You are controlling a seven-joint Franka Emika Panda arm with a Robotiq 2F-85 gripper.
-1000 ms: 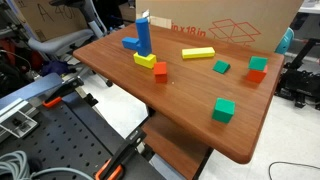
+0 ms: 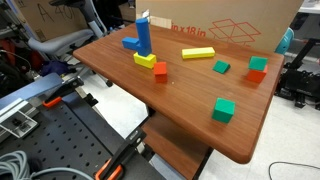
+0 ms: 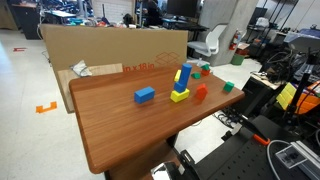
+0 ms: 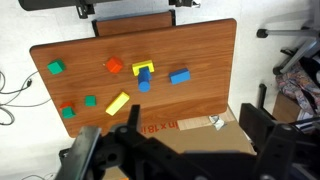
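Observation:
A tall blue block point(image 2: 143, 38) stands upright on top of a yellow notched block point(image 2: 145, 60) on the brown table point(image 2: 185, 98). Close behind it lies another blue block point(image 2: 130, 43). A red block point(image 2: 161, 72) sits nearer the front, and a long yellow block point(image 2: 198, 51) lies toward the back. Farther right are a flat green block point(image 2: 221, 67), a green block point(image 2: 259, 62) on top of a red one point(image 2: 256, 75), and a lone green block point(image 2: 223, 110). My gripper shows dark at the bottom of the wrist view, open, high above the table, apart from every block.
A cardboard panel point(image 3: 125, 49) stands along the table's far edge. A black perforated platform point(image 2: 75, 135) lies alongside the table, across a gap. Wide bare tabletop point(image 3: 110, 120) is free at the end near the loose blue block.

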